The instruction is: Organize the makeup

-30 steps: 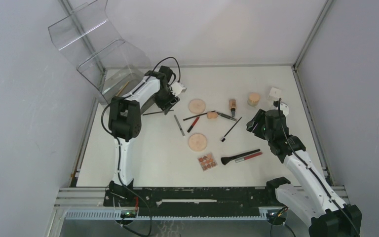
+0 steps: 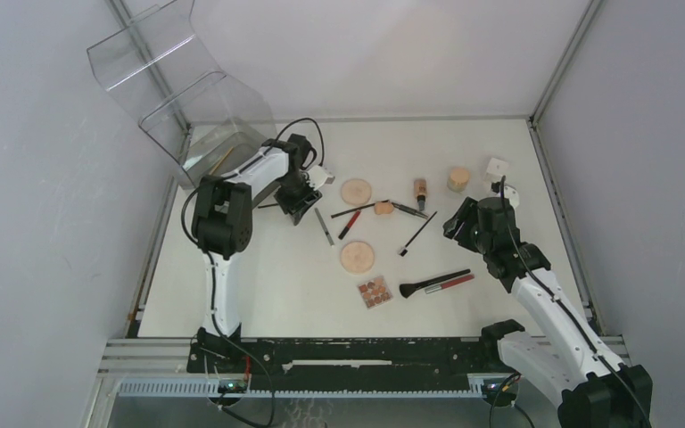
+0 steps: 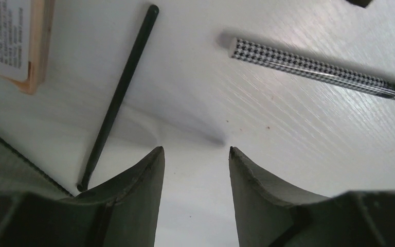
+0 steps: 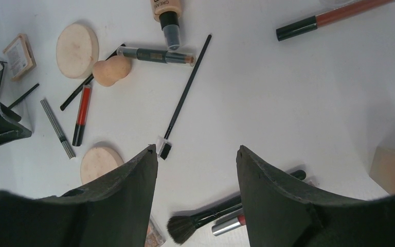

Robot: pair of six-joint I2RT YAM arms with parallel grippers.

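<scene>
My left gripper is open low over the white table beside the clear organizer (image 2: 192,98). Just left of it lies a thin black stick (image 3: 117,98); a houndstooth pencil (image 3: 308,64) is up and to the right, a boxed item (image 3: 2,38) at the upper left. My right gripper hangs open over the right side, facing a foundation tube (image 4: 166,13), two round discs (image 4: 76,50), a peach sponge (image 4: 110,71), red-and-black pencils (image 4: 82,110), a spoolie (image 4: 185,92), a large brush (image 4: 182,226) and a pan palette (image 2: 375,292).
A jar (image 2: 458,178) and white items (image 2: 497,167) stand at the back right. The organizer and its frame fill the back left. The table's front left is clear.
My left arm has moved slightly toward the front of the table. The right arm shifted very slightly. The items on the table look unchanged.
</scene>
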